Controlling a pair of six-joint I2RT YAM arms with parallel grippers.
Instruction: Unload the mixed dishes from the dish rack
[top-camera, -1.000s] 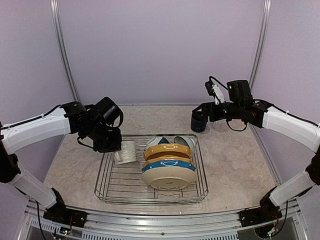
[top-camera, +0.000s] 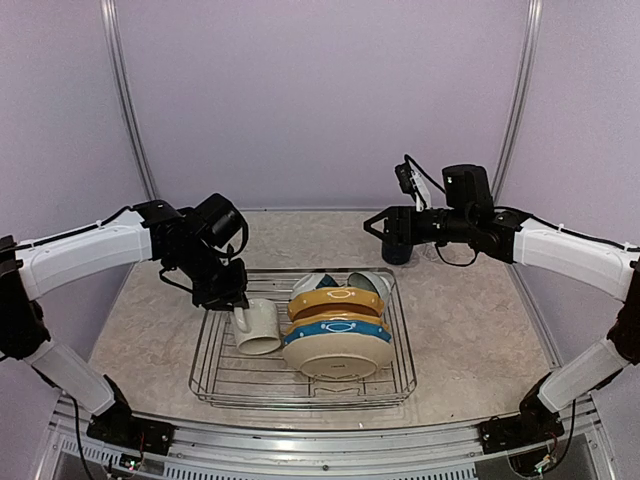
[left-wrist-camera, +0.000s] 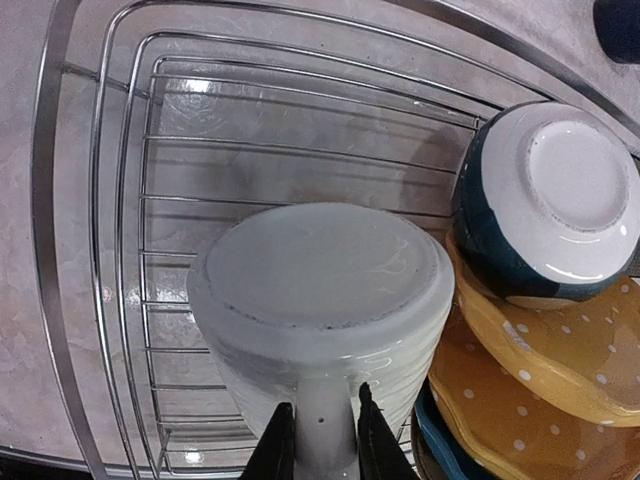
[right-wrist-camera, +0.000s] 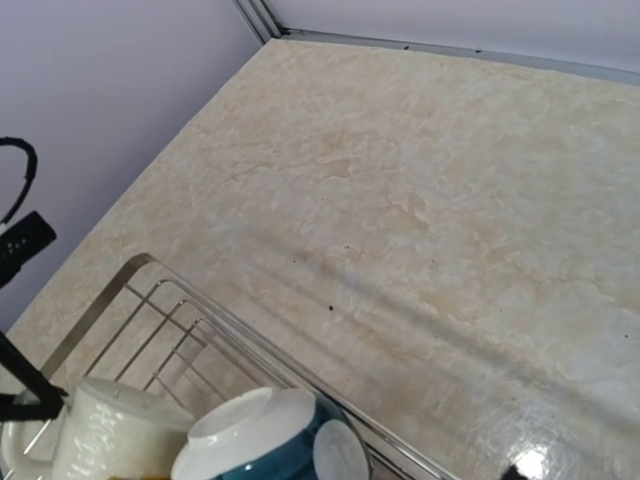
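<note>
My left gripper is shut on the handle of a white mug, at the left side of the wire dish rack. In the left wrist view the mug's base faces the camera, its handle between the dark fingers. Whether the mug touches the wires is unclear. To its right stand yellow dishes, a blue dish and a cream dish. Behind them sit a white-and-teal bowl and a grey-green cup. My right gripper hovers open and empty behind the rack.
A dark blue cup stands on the counter below the right gripper, with clear glassware beside it. The counter to the right of the rack is bare. Upright walls enclose the back and sides.
The left gripper and mug have shifted slightly right and toward the front; the mug's tilt has changed. The right gripper has drifted left. The other dishes have stayed put.
</note>
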